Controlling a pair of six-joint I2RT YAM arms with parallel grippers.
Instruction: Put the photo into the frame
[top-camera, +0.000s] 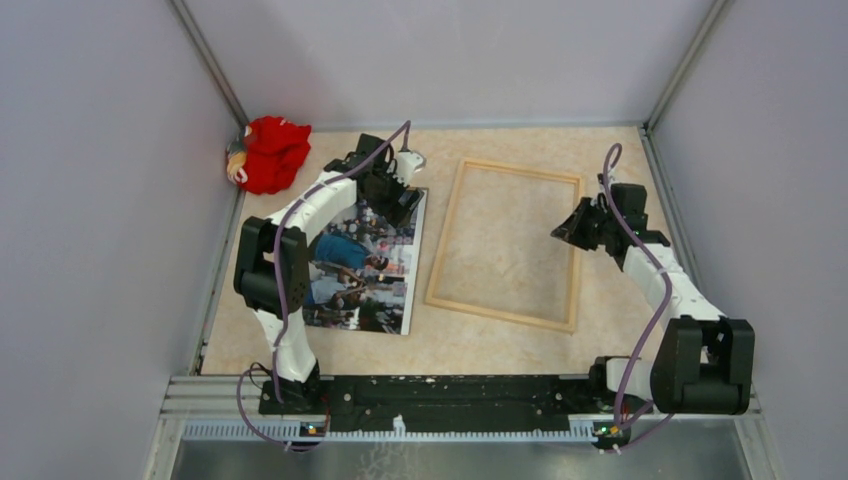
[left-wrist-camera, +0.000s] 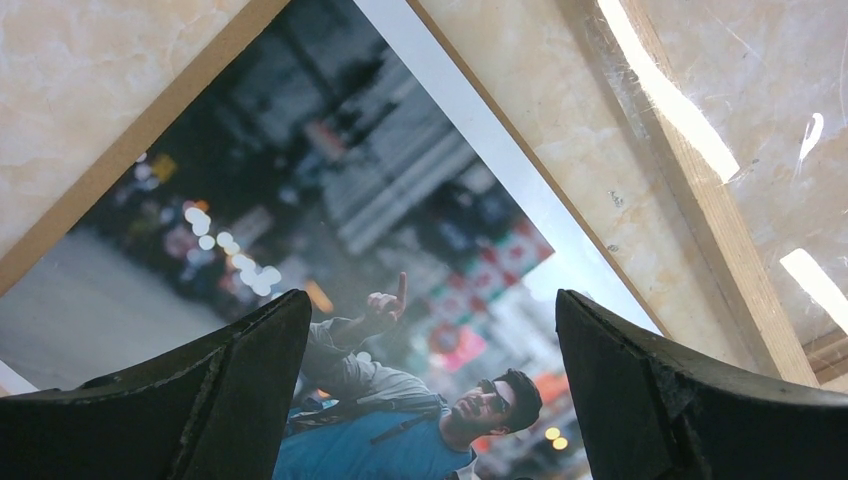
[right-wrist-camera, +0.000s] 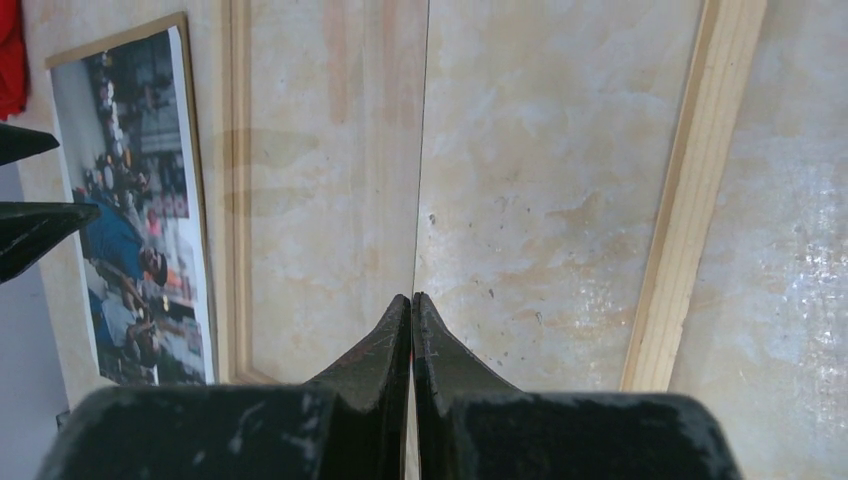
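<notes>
The photo (top-camera: 365, 265), a street scene with a white border, lies flat on the left of the table, on a brown board (left-wrist-camera: 140, 140) whose edge shows around it. To its right lies the wooden frame (top-camera: 450, 232), empty of the photo. Inside the frame runs the straight edge of a clear sheet (right-wrist-camera: 395, 180). My left gripper is open above the upper right part of the photo, nothing between its fingers. My right gripper is shut over the right part of the frame, with the edge of the clear sheet between its tips.
A crumpled red cloth (top-camera: 275, 155) sits in the back left corner. Bare table (top-camera: 500, 350) shows in front of the frame, and a narrow strip separates photo and frame. Light glare streaks the clear surface near the frame's left side.
</notes>
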